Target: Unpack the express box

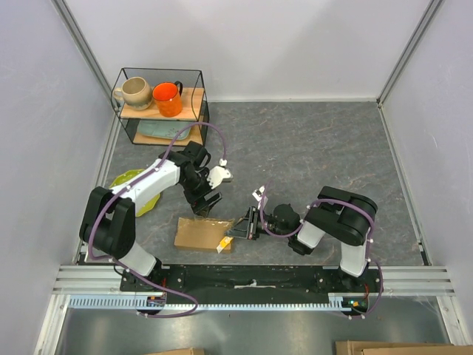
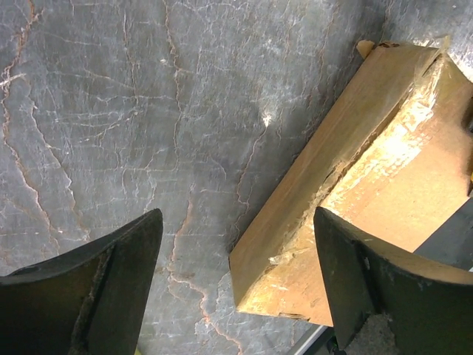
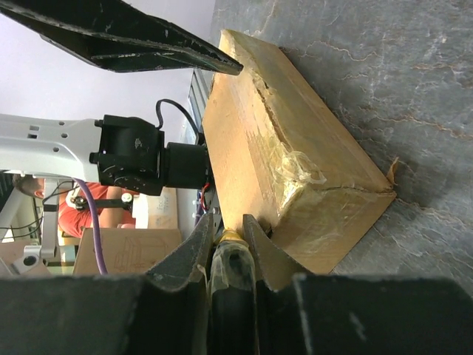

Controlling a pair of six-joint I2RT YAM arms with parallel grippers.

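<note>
A taped brown cardboard box (image 1: 201,234) lies on the floor near the front edge, with glossy clear tape (image 2: 392,151) along its upper edge. Above the box's back edge is my left gripper (image 1: 202,213), its fingers (image 2: 111,277) apart and nothing between them. One finger reaches toward the box top in the left wrist view. My right gripper is shut on a yellow and dark cutter-like tool (image 1: 224,243), at the box's right end. Most of the tool is hidden by the fingers in the right wrist view; whether its blade touches the box cannot be told.
A wire rack (image 1: 162,118) with a beige mug (image 1: 136,94) and an orange mug (image 1: 168,100) stands at the back left. Behind the left arm lies a yellow-green item (image 1: 146,205). The grey floor (image 1: 295,144) is clear at the centre and right.
</note>
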